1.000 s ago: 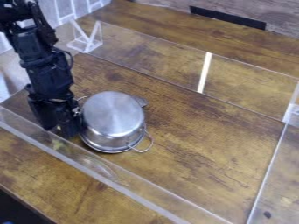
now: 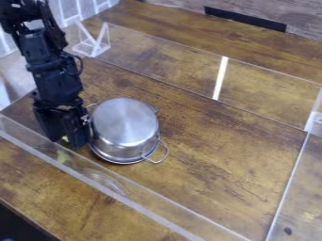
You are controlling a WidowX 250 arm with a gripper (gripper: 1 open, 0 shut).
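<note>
A steel pot (image 2: pixel 123 124) with wire handles sits on the wooden table at the left-centre, tilted or resting on a shiny round base or lid. The black gripper (image 2: pixel 68 130) is low at the pot's left side, close against it. Its fingertips are dark and partly behind the clear front wall, so whether they are open or shut, and on what, cannot be made out.
Clear plastic walls (image 2: pixel 302 179) border the work area on several sides. The wooden table (image 2: pixel 233 160) is bare to the right of and behind the pot.
The pot has shifted or settled very slightly; the arm is almost still.
</note>
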